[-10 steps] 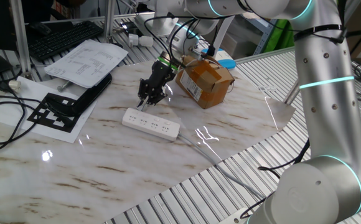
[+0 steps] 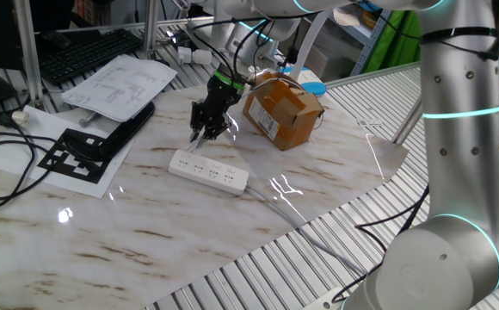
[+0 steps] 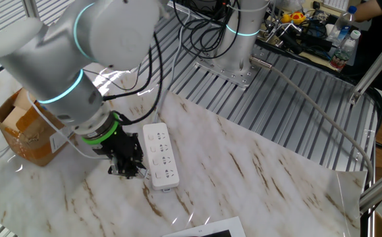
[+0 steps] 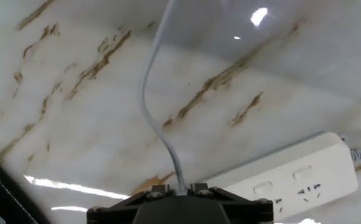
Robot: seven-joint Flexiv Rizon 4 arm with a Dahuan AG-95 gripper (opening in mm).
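Note:
A white power strip (image 2: 208, 172) lies flat on the marble-patterned tabletop, sockets up; its right part (image 4: 302, 177) shows low in the wrist view. My gripper (image 2: 196, 141) points down at the strip's far-left edge, close to it; contact cannot be told. In exterior view 2 the gripper (image 3: 143, 172) sits beside the strip (image 3: 161, 158), near the end away from its cord. A thin pale cable (image 4: 144, 93) runs down the wrist view and ends between the fingertips of my gripper, which looks shut on it. The cable's end is hidden by the fingers.
An open cardboard box (image 2: 284, 112) stands just to the right of the gripper. Papers (image 2: 116, 86), a black bracket (image 2: 120, 138) and a marker sheet (image 2: 103, 176) lie on the left. The strip's grey cord (image 2: 288, 215) trails to the slatted metal surface. The front tabletop is clear.
The arm's upper links have shifted slightly to the right in exterior view 1. The gripper has barely moved, staying by the strip's edge. The strip and box are where they were.

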